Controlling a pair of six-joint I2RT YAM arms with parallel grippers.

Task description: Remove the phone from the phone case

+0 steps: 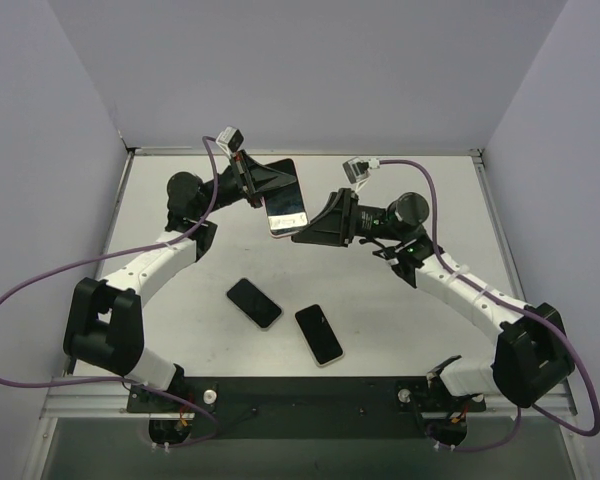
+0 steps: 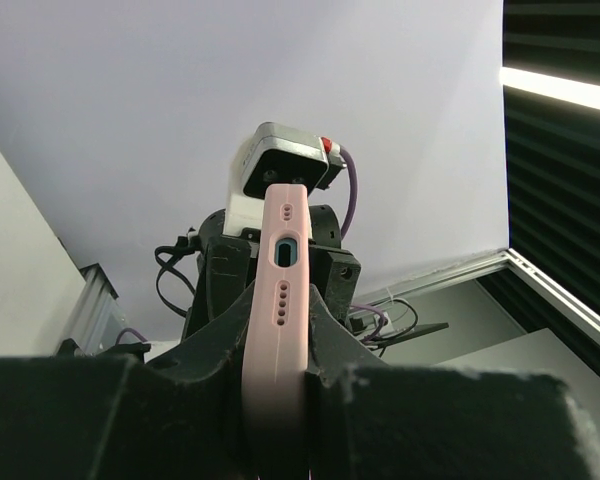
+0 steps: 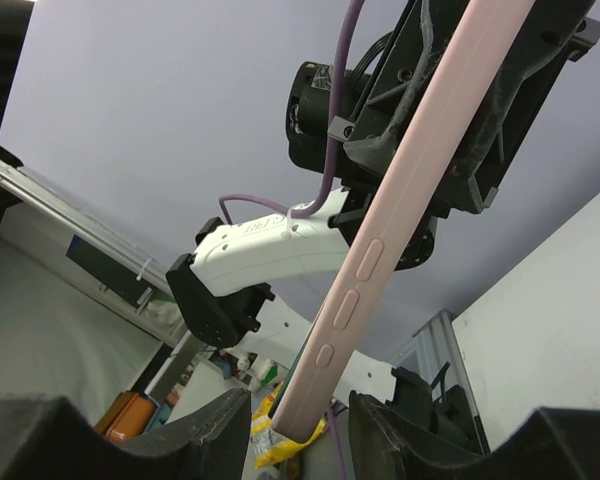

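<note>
A phone in a pink case [image 1: 285, 205] is held up, tilted, in my left gripper [image 1: 252, 180], which is shut on it. In the left wrist view the case's pink edge [image 2: 280, 300], with port cutout, faces the camera between the left fingers. My right gripper [image 1: 315, 228] is at the case's lower right end; in the right wrist view its part-open fingertips [image 3: 300, 420] stand either side of that end of the pink case [image 3: 385, 235]. Whether they touch it is not clear.
Two dark phones lie on the white table below the raised grippers: one at the left [image 1: 253, 302], one nearer the middle [image 1: 319, 333]. The rest of the tabletop [image 1: 410, 330] is clear. Walls stand at the back and sides.
</note>
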